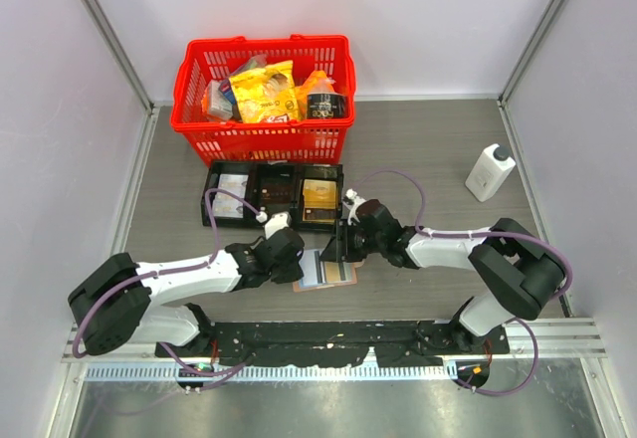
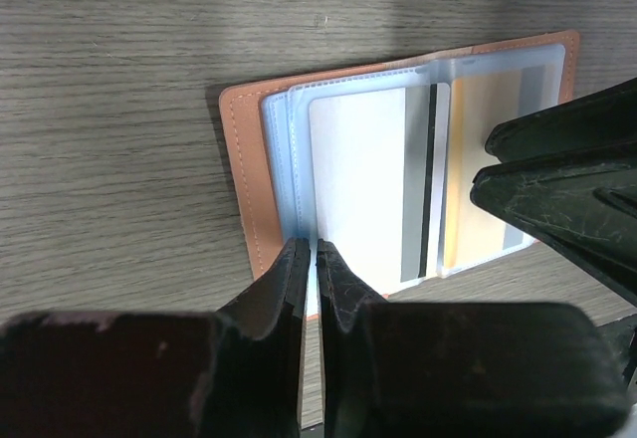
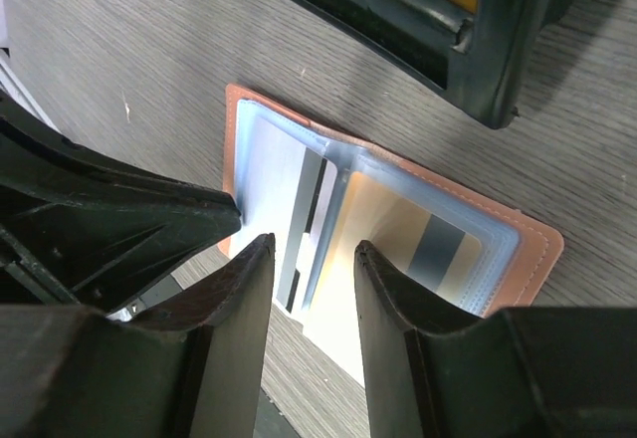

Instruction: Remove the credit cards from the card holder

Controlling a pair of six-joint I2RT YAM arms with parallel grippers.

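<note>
An open card holder with a brown border (image 2: 254, 174) and clear bluish sleeves lies flat on the table. A white card with a grey and black stripe (image 2: 358, 159) sits in one sleeve and a tan card (image 2: 483, 109) in the other, both visible in the left wrist view. My left gripper, its fingertips a narrow gap apart, is at the white card's sleeve edge; nothing clearly shows held. Over the tan card (image 3: 383, 224), my right gripper stands open with nothing between its fingers. From above, the arms partly cover the holder (image 1: 338, 273).
A black compartment tray (image 1: 274, 194) stands just behind the holder, its corner (image 3: 488, 90) close by. Behind it is a red basket of packages (image 1: 264, 139). A white bottle (image 1: 490, 172) stands at the right, with clear table between.
</note>
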